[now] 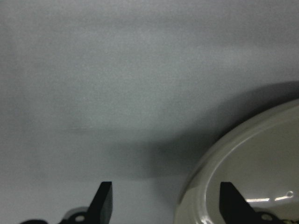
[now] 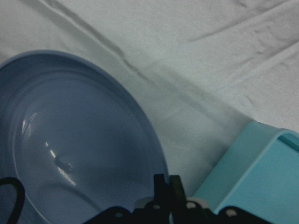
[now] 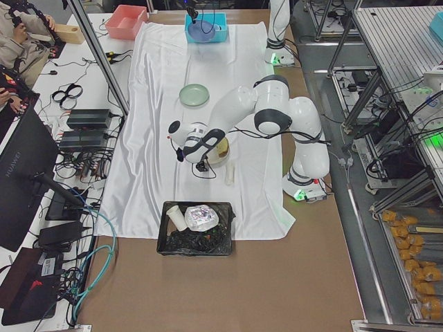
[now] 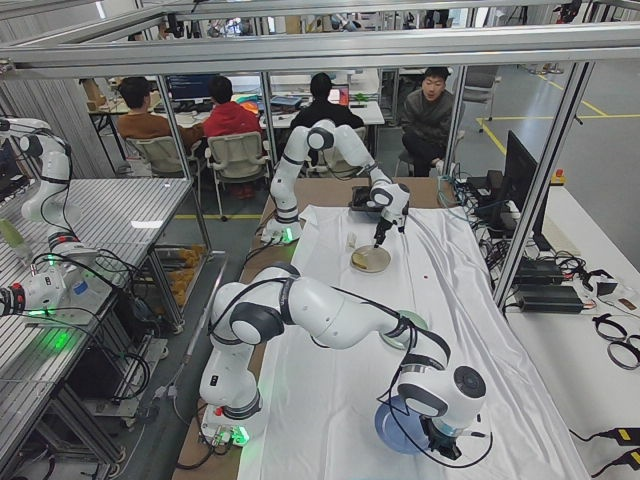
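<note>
In the left wrist view my left gripper stands open at the rim of a cream plate (image 1: 252, 158); in the camera left view this plate (image 3: 219, 153) holds something yellowish and is partly hidden by the arm. My right gripper is shut on the rim of a blue bowl (image 2: 84, 130), beside a turquoise bin (image 2: 240, 158). In the camera left view that bowl (image 3: 201, 32) appears over the bin (image 3: 220, 22). A green plate (image 3: 194, 95) lies between the two arms.
A black tray (image 3: 187, 240) with a white cup and foil-covered container sits at the cloth's near end. A pale item (image 3: 229, 173) lies beside the cream plate. The white cloth (image 3: 152, 194) is otherwise mostly clear.
</note>
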